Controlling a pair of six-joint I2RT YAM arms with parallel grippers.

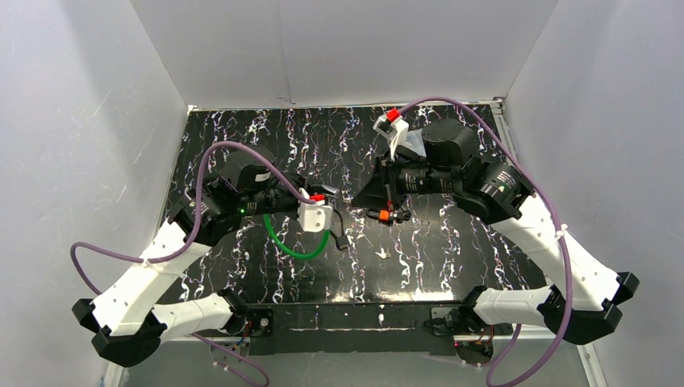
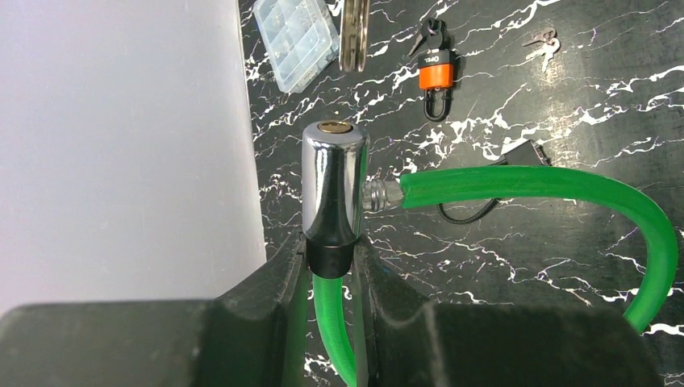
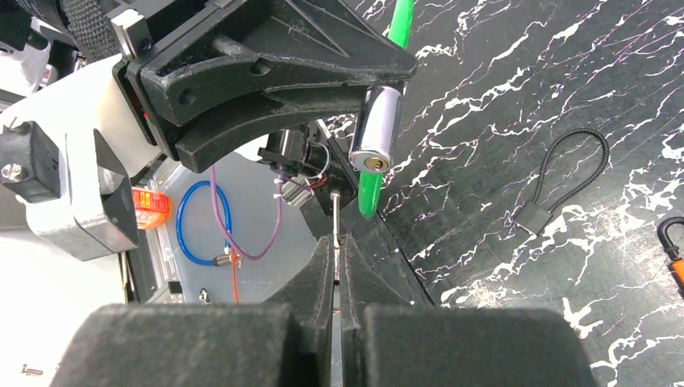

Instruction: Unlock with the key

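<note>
A green cable lock has a chrome cylinder (image 2: pixel 332 173) with a round brass keyhole face (image 2: pixel 335 126) and a green cable (image 2: pixel 532 181). My left gripper is shut on the black end of that cylinder. In the right wrist view, the keyhole end of the lock cylinder (image 3: pixel 377 133) shows beyond the left fingers. My right gripper is shut on a thin metal key (image 3: pixel 336 214), which sticks out from its fingertips. The key's blade (image 2: pixel 353 36) points toward the keyhole in the left wrist view, with a clear gap between them.
On the black marbled table lie a black-and-orange padlock (image 2: pixel 435 72), loose small keys (image 2: pixel 547 48), a black cable lock (image 3: pixel 532 216) and a clear compartment box (image 2: pixel 297 40). Open table surrounds these things.
</note>
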